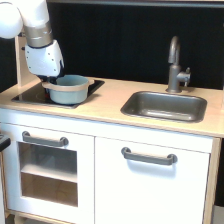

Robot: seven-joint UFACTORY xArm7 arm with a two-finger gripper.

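Note:
A grey-blue pot (70, 92) stands on the black stove top (33, 95) at the counter's left end. My gripper (50, 80) points down at the pot's left side, close by its rim and left handle. The dark fingers blend into the black background, so I cannot tell whether they are open or shut, or whether they touch the handle.
A steel sink (165, 105) with a tall grey faucet (177, 68) is set into the counter's right side. Bare wooden counter (108, 98) lies between stove and sink. Below are an oven door (48, 170) and a white cabinet door (150, 190), both closed.

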